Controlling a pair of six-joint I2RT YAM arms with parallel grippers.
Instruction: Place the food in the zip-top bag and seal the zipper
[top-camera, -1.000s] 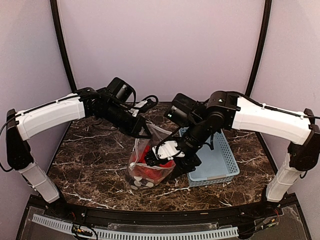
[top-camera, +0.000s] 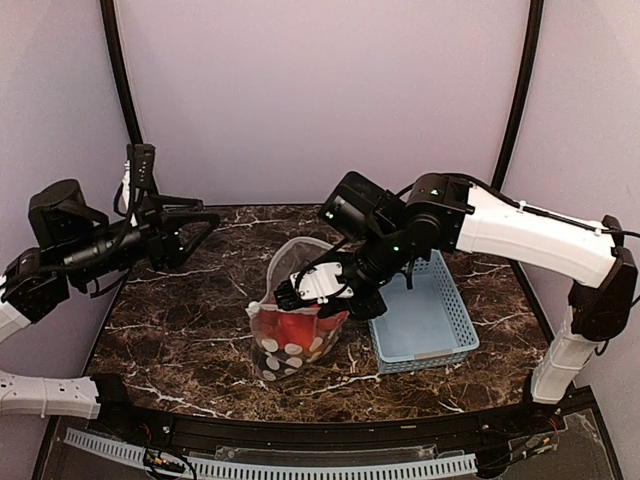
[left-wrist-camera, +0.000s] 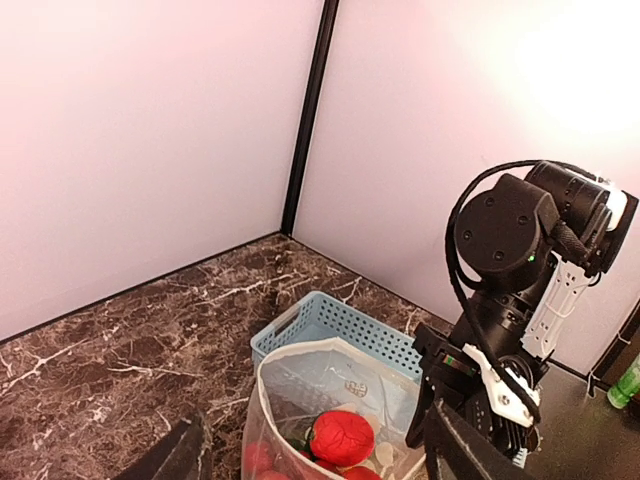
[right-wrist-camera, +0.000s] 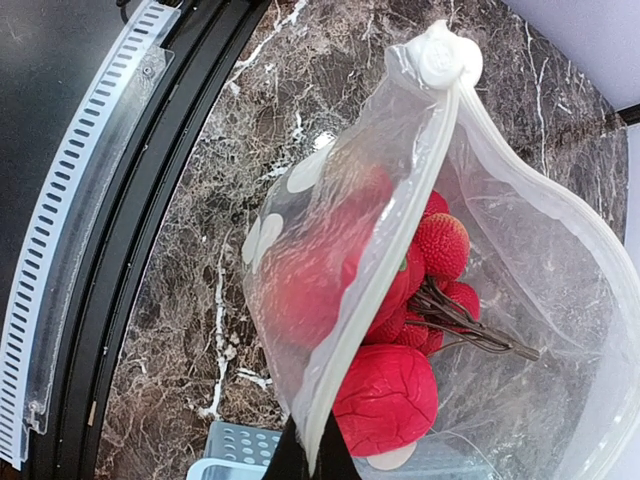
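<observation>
The clear zip top bag (top-camera: 275, 345) stands on the marble table with its mouth wide open. Inside it are a round red fruit (right-wrist-camera: 385, 400), a bunch of lychees with brown stems (right-wrist-camera: 441, 246) and other red food. My right gripper is shut on the bag's near rim, at the end away from the white zipper slider (right-wrist-camera: 440, 58). Well clear of the bag, my left gripper (top-camera: 208, 228) is raised at the left with its fingers open and empty. In the left wrist view its fingers (left-wrist-camera: 180, 455) show at the bottom edge.
A light blue basket (top-camera: 425, 310), empty, stands just right of the bag, partly under the right arm. The table (top-camera: 180, 320) left of the bag is clear. A green bottle (left-wrist-camera: 626, 385) shows at the far right of the left wrist view.
My left gripper has let go of the bag's far rim and swung away to the left. The bag's mouth has spread open. The right gripper moved slightly left.
</observation>
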